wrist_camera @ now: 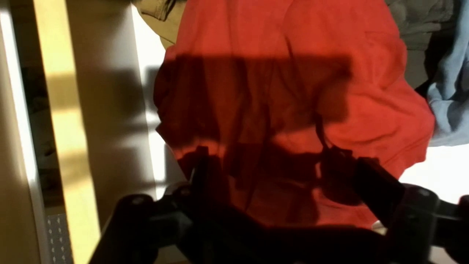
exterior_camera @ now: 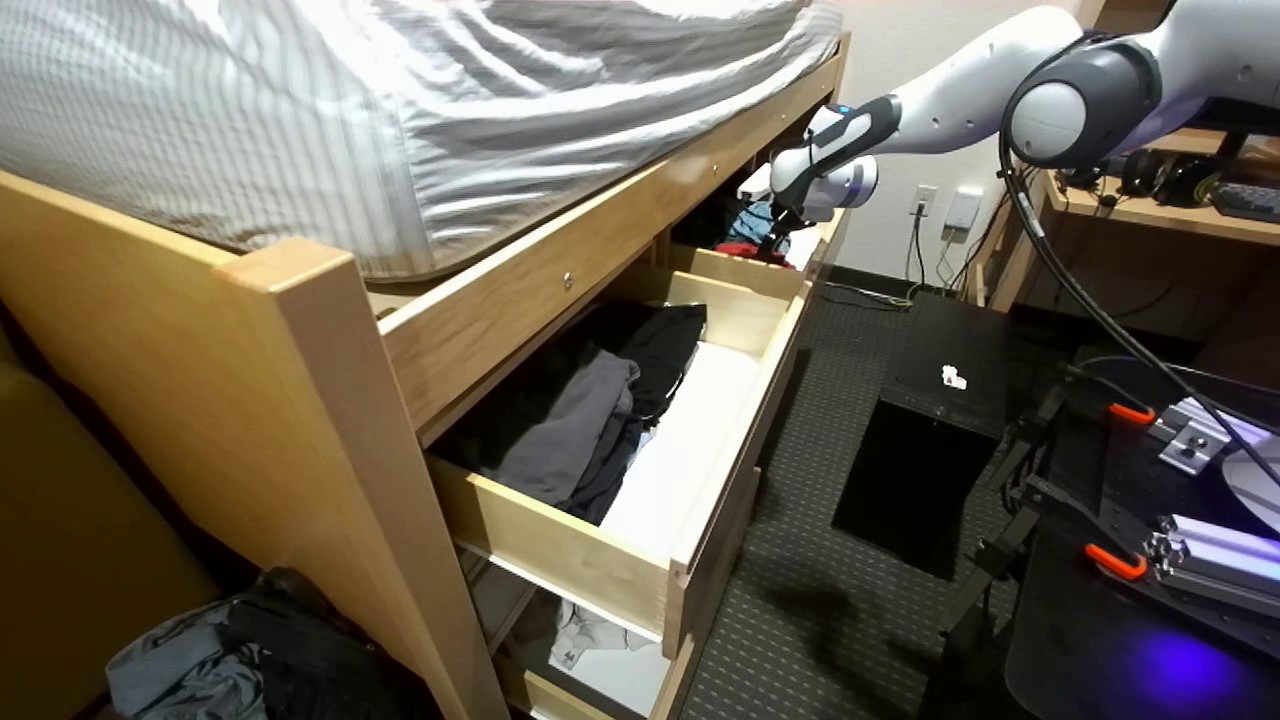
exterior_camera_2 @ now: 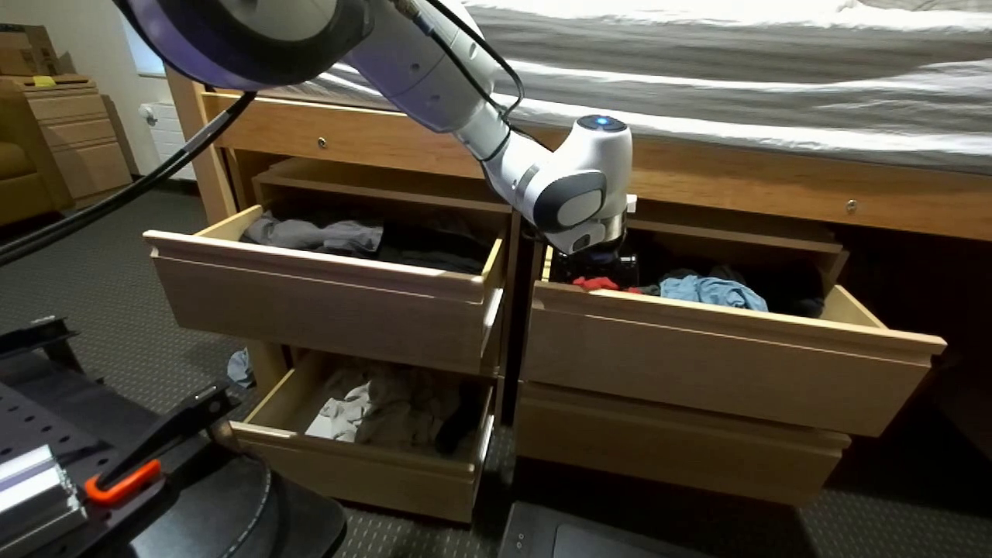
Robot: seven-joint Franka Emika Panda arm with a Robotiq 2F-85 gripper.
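In the wrist view a rumpled red cloth [wrist_camera: 281,101] fills the middle, lying in an open drawer. My gripper is just over its near part, with dark fingers [wrist_camera: 365,176] spread wide and nothing held between them. From the front, the red cloth [exterior_camera_2: 596,283] barely shows behind the front panel of the upper right drawer [exterior_camera_2: 716,363], under my gripper [exterior_camera_2: 609,270]. The fingertips are hidden there by that panel. Whether they touch the cloth, I cannot tell.
Light blue cloth [exterior_camera_2: 714,292] lies beside the red one. A wooden drawer side [wrist_camera: 68,132] runs close along the gripper's left in the wrist view. The bed rail [exterior_camera_2: 744,181] overhangs the drawers. The upper left drawer [exterior_camera_2: 325,297] also stands pulled out, holding dark clothes.
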